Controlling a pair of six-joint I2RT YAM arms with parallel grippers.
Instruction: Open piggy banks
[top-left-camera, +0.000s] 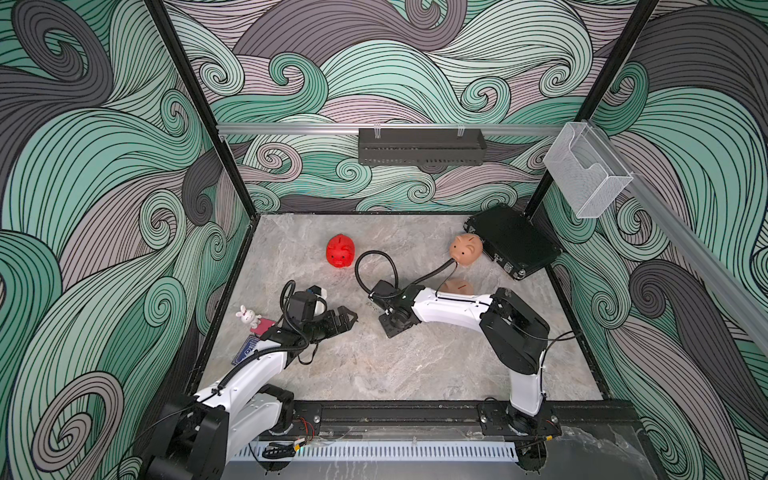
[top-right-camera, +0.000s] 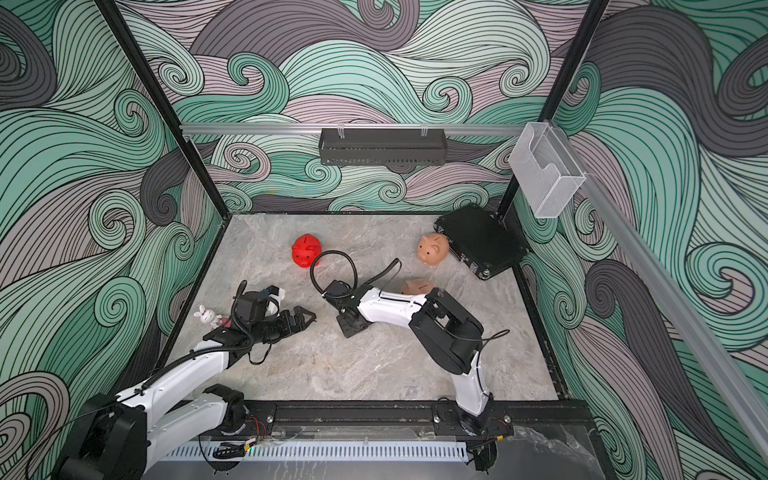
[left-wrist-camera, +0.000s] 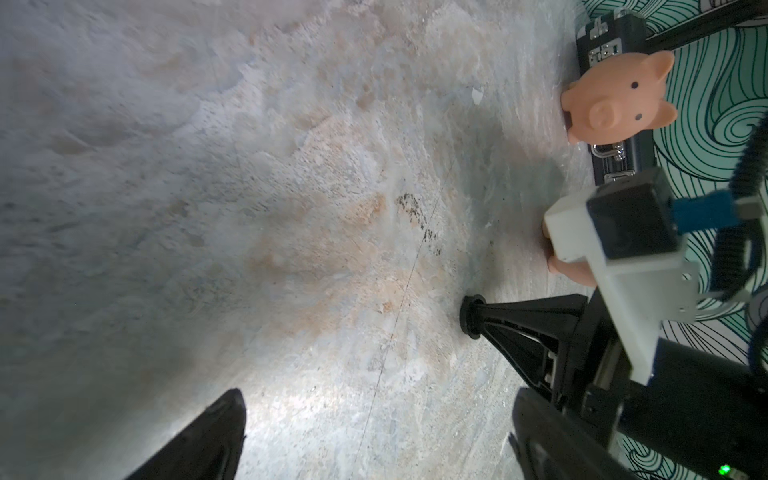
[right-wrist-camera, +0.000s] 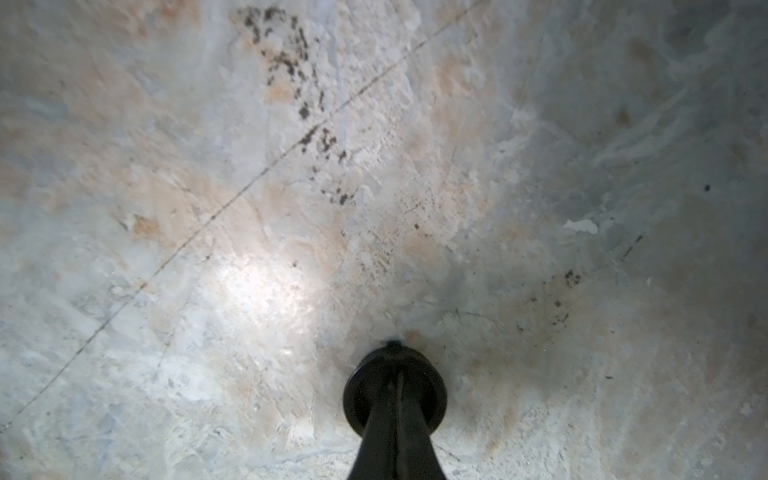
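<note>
A red piggy bank (top-left-camera: 340, 250) stands at the back left of the table, and a pink one (top-left-camera: 465, 249) at the back right. Another pink piggy bank (top-right-camera: 417, 285) is mostly hidden behind my right arm. My left gripper is open with nothing between its fingers, over bare table at centre left. My right gripper is shut, its fingertips at a round black ring-like piece low over the bare tabletop (right-wrist-camera: 240, 160); whether that piece is held or part of the tips I cannot tell.
A black case (top-left-camera: 513, 240) fills the back-right corner. At the left edge are a white bunny toy (top-left-camera: 249, 317) and a blue object (top-left-camera: 244, 349). The front middle and back middle of the table are mostly clear.
</note>
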